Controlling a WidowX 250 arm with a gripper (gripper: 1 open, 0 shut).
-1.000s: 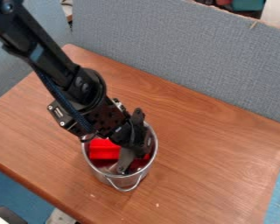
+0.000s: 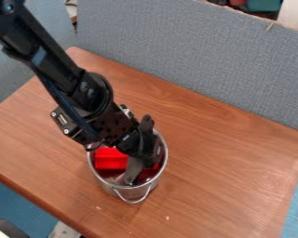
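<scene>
My black gripper point(image 2: 137, 139) reaches down from the upper left into a silver metal bucket point(image 2: 129, 191) standing on the wooden table. A red block point(image 2: 111, 159) lies inside the bucket, and more red shows at the right side within it. A grey metallic piece hangs below the gripper inside the bucket; the fingertips are partly hidden, so what they hold is unclear.
The wooden table point(image 2: 226, 167) is clear to the right and upper left of the bucket. A grey padded wall point(image 2: 189, 56) runs along the back, and a light blue tape strip point(image 2: 296, 206) lies at the right edge.
</scene>
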